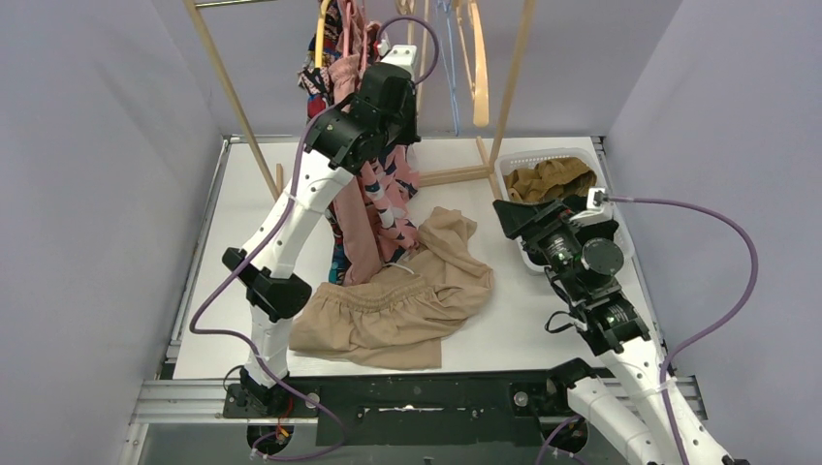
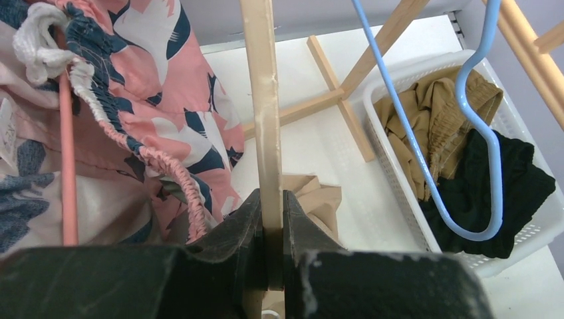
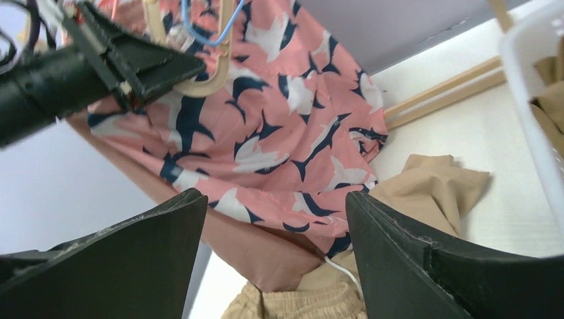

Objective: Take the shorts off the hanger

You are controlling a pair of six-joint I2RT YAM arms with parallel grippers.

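Tan shorts lie spread on the white table, their gathered waistband across the middle and clear of any hanger. A wooden hanger stands upright in the left wrist view, bare along the part that shows; my left gripper is shut on it, above the table. In the top view the left arm hides that grip. My right gripper stands open and empty, its fingers wide apart. From above, the right gripper hangs by the basket, to the right of the tan shorts.
Pink patterned shorts and other clothes hang left of the held hanger. A blue hanger and another wooden hanger hang empty to its right. The white basket holds brown and black clothes. Rack posts flank the hangers.
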